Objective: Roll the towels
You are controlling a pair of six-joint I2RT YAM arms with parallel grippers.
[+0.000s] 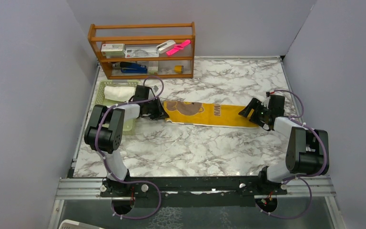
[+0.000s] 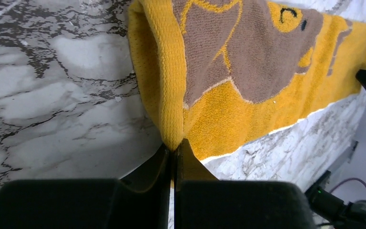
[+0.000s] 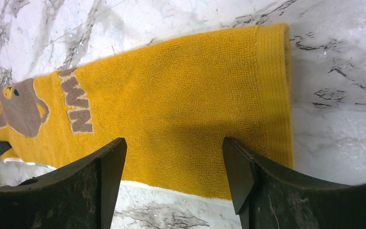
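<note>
A long yellow towel (image 1: pixel 207 114) with a brown animal figure and letters lies stretched left to right on the marble table, folded into a strip. At its left end my left gripper is shut, with the folded end edge (image 2: pixel 171 95) of the cloth pinched between its fingertips. That edge is lifted and curled a little. Over the right end, my right gripper holds its fingers wide apart, with flat towel below and between them and nothing gripped. The towel's right hem (image 3: pixel 276 90) lies beyond the right finger.
A green basket (image 1: pixel 128 125) with a rolled white cloth (image 1: pixel 118 92) stands at the left, partly behind the left arm. The wooden rack (image 1: pixel 143 39) at the back holds boxes and tools. The table in front of and behind the towel is bare.
</note>
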